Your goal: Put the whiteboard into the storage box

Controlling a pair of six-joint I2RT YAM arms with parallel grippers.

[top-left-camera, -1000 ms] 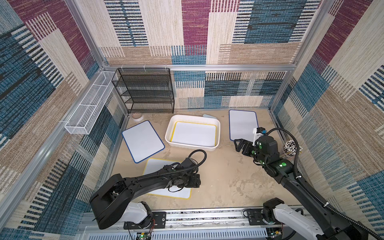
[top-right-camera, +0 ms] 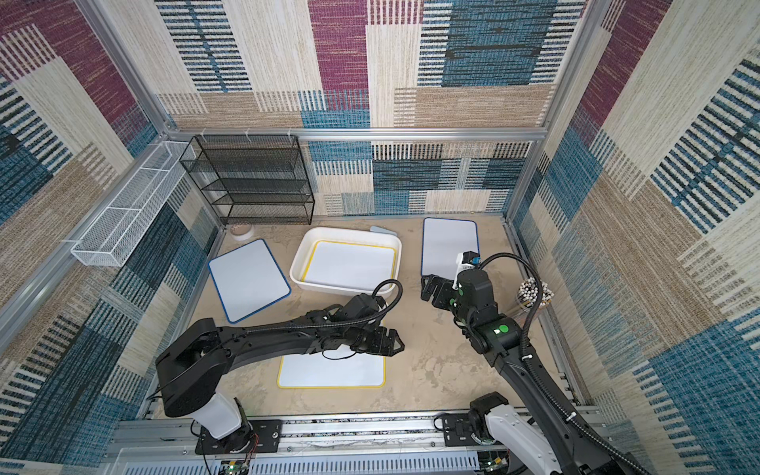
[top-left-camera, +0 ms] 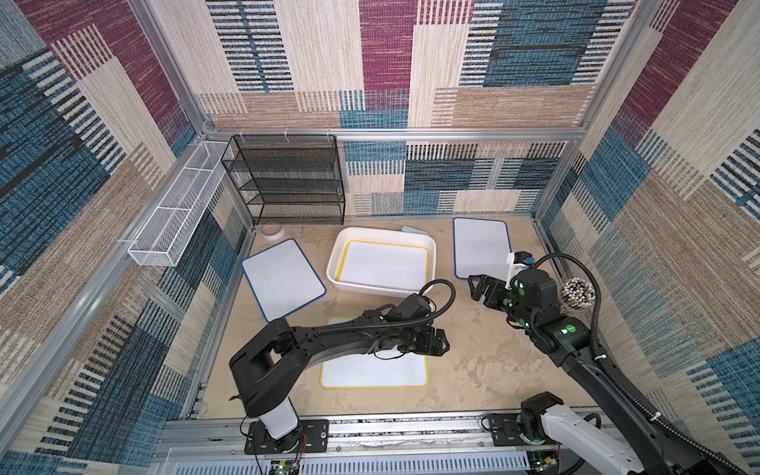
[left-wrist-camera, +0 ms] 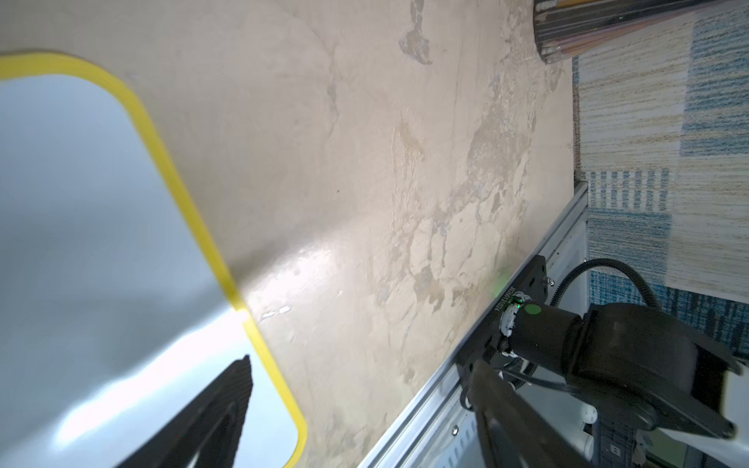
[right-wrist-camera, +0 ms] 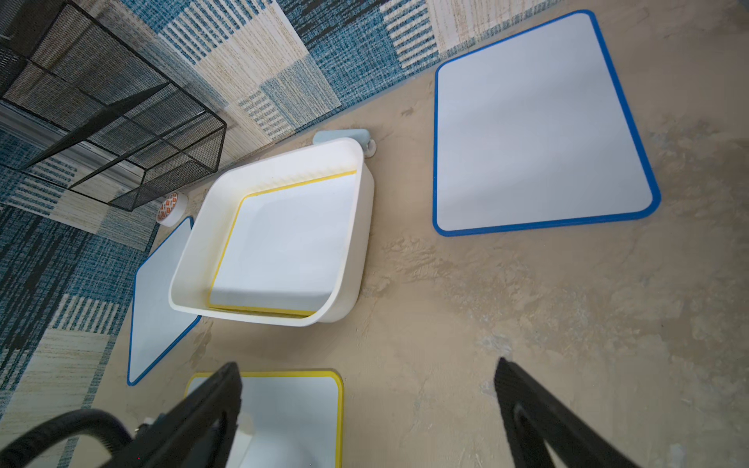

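Observation:
A yellow-edged whiteboard (top-left-camera: 368, 372) lies flat on the near part of the table, partly covered by my left arm in both top views. Its right end (left-wrist-camera: 140, 257) fills the left of the left wrist view. Open and empty, my left gripper is over that right edge. The white storage box (right-wrist-camera: 360, 249) stands behind it, holding another yellow-edged whiteboard (right-wrist-camera: 284, 245) flat inside. My right gripper is open above the table, in front of a blue-edged whiteboard (right-wrist-camera: 538, 132) at the back right. Another blue-edged whiteboard (top-left-camera: 283, 278) lies left of the box.
A black wire rack (top-left-camera: 285, 178) stands at the back left, with a tape roll (top-left-camera: 272, 230) in front. A grey-blue object (right-wrist-camera: 341, 136) lies behind the box. A holder full of pens (top-left-camera: 577, 293) stands at the right. The table's right middle is clear.
The near yellow-edged whiteboard has slid right and straightened as my left arm swept right. The right arm has barely shifted.

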